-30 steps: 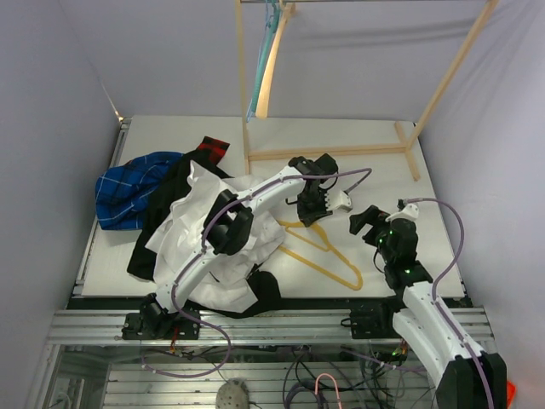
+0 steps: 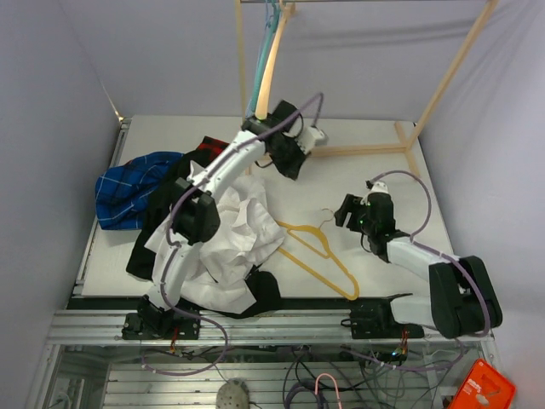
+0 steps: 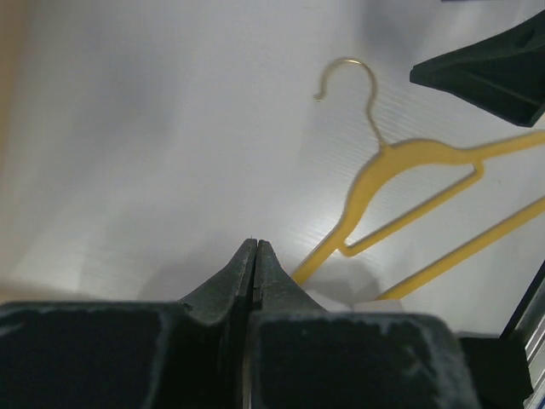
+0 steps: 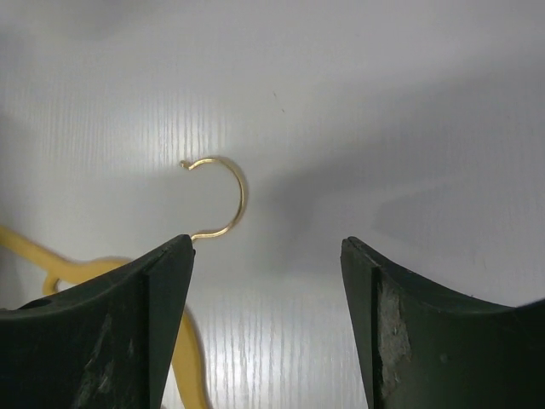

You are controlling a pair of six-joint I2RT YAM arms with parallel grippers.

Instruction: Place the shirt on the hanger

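Observation:
A yellow hanger lies flat on the table, its left end against a rumpled white shirt. In the left wrist view the hanger has its thin metal hook pointing away. Above the table behind the hanger, my left gripper is blurred; its fingertips meet, and nothing shows between them. Just right of the hook hovers my right gripper. The right wrist view shows its fingers apart, with the hook beyond the gap and the hanger's shoulder partly behind the left finger.
Black cloth and a blue plaid garment lie at the left. A wooden rack stands at the back, with hangers hung from its rail. Bare table lies behind and to the right of the hook.
My left gripper has lifted away from the hanger's hook, back and to the left. My right gripper has come left toward the hook. The hanger's right end has shifted a little toward the front; the cloths look unmoved.

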